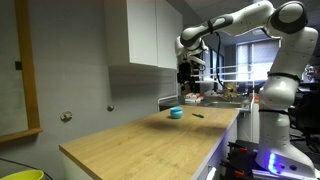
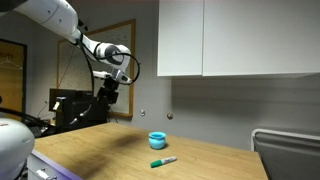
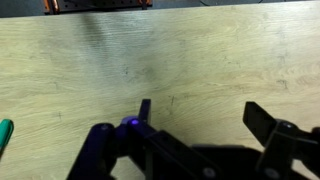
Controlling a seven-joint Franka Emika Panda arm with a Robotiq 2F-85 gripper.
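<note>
My gripper is open, pointing down, with only bare wood showing between its fingers. It hangs well above the table, as the first exterior view shows. A light-blue bowl rests on the tabletop, with nothing to be seen inside. Nearer the camera in the second exterior view lies a green marker with a whitish section. Only part of this marker shows at the left edge of the wrist view. The bowl is out of the wrist view.
White cabinets hang above the table's wall side. At the room's far end stands a shelf or rack with items. A yellow-green bin sits at the lower left. Much of the tabletop is clear.
</note>
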